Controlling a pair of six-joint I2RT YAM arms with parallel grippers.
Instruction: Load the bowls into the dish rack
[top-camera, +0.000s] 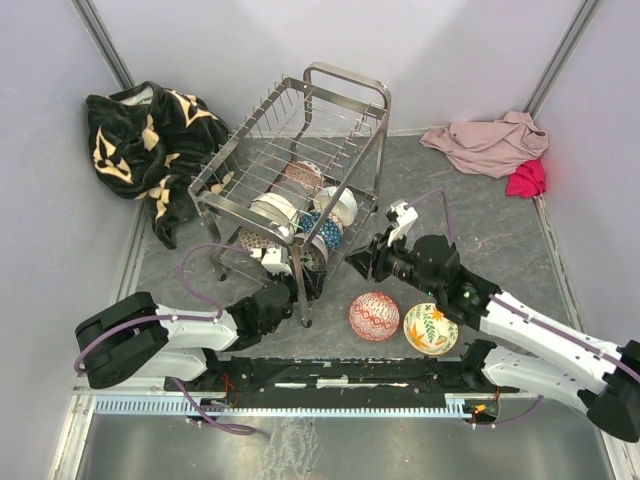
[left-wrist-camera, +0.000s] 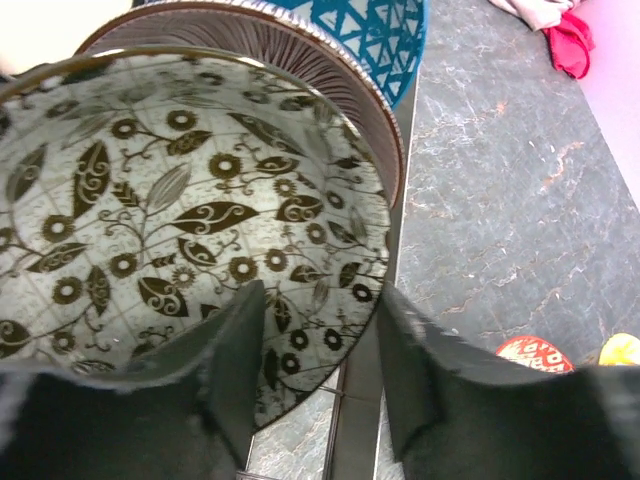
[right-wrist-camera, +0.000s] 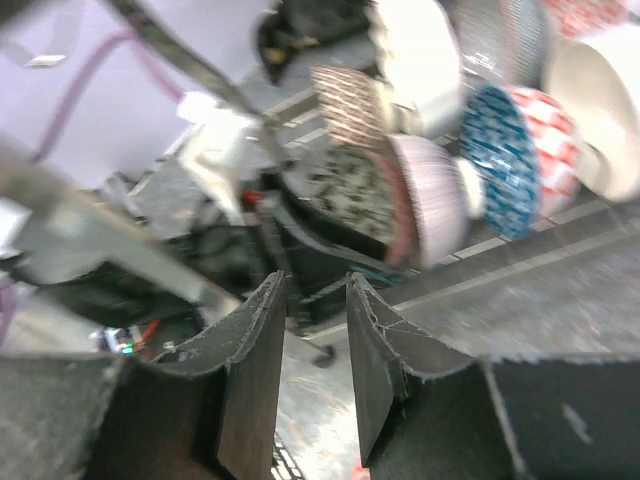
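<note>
My left gripper (top-camera: 298, 280) is at the front of the steel rack (top-camera: 352, 103); in the left wrist view its fingers straddle the rim of a floral bowl (left-wrist-camera: 170, 220), contact unclear. Behind it stand a brown-rimmed bowl (left-wrist-camera: 340, 70) and a blue patterned bowl (top-camera: 325, 228), among several bowls in the lower tier. My right gripper (top-camera: 370, 262) hangs right of the rack, fingers slightly apart, nothing seen between them, facing those bowls. A red patterned bowl (top-camera: 374, 316) and a flower bowl (top-camera: 430, 328) lie on the floor at front right.
A dark blanket (top-camera: 150, 150) lies at back left. Pink cloth (top-camera: 480, 145) and a red cloth (top-camera: 527, 178) lie at back right. The floor right of the rack, behind the two loose bowls, is clear.
</note>
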